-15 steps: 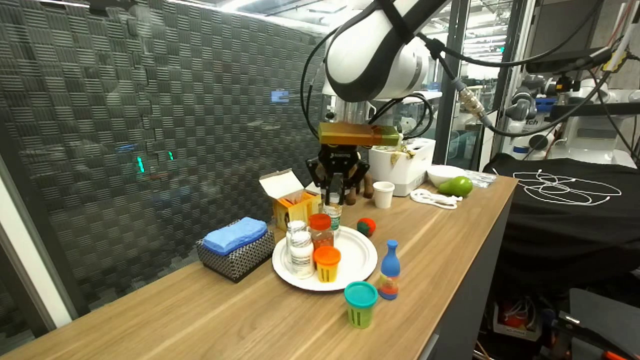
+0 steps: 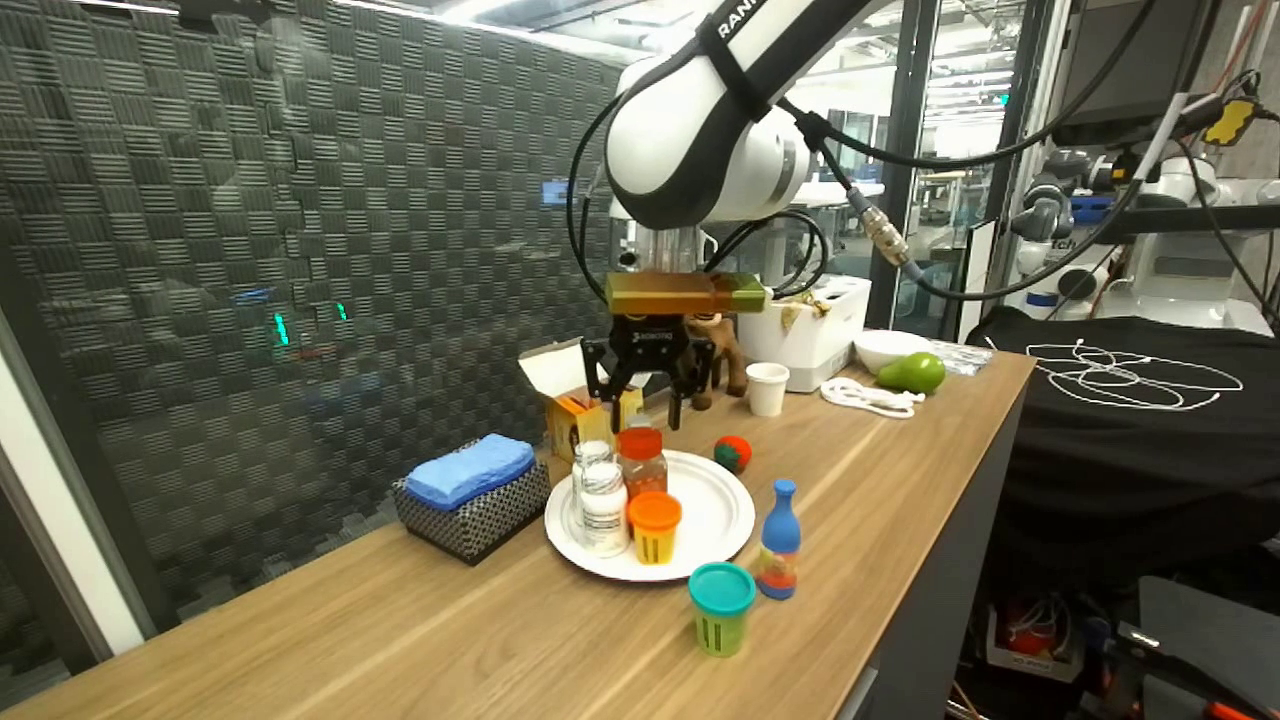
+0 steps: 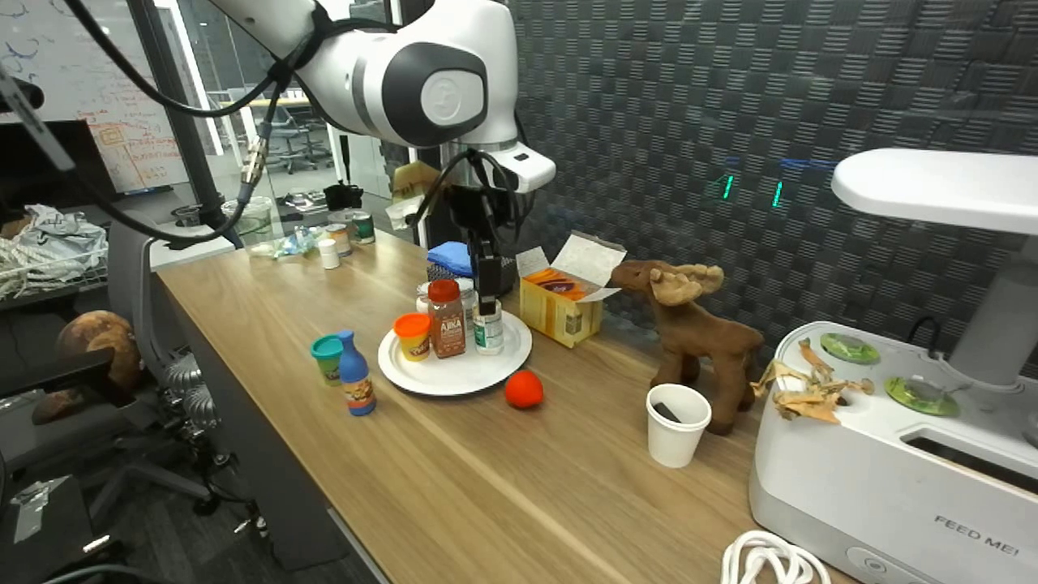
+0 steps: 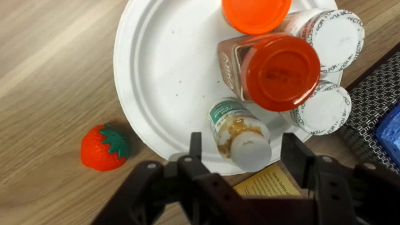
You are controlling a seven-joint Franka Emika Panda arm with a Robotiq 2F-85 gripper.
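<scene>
My gripper is open above the back edge of the white plate (image 4: 161, 75), its fingers apart. In the wrist view a small bottle (image 4: 234, 125) with a green label, a brown smear and a whitish cap lies between the fingertips in the picture, clear of both. It stands on the plate in exterior view 2. Beside it on the plate are a red-lidded jar (image 4: 283, 73), an orange-lidded tub (image 2: 654, 528) and two white bottles (image 2: 603, 516). Exterior view 1 mostly hides the small bottle behind the red-lidded jar.
Around the plate are a strawberry toy (image 4: 103, 148), an open yellow box (image 3: 562, 311), a black basket with blue cloth (image 2: 470, 480), a blue bottle (image 2: 780, 540) and a teal-lidded tub (image 2: 722, 612). A paper cup (image 3: 676, 428) and toy moose (image 3: 705, 336) stand farther off. The near tabletop is clear.
My gripper has moved left in exterior view 1, and its fingers are wider apart. The green-labelled bottle, formerly in view beside the red-lidded jar, is now mostly hidden behind it.
</scene>
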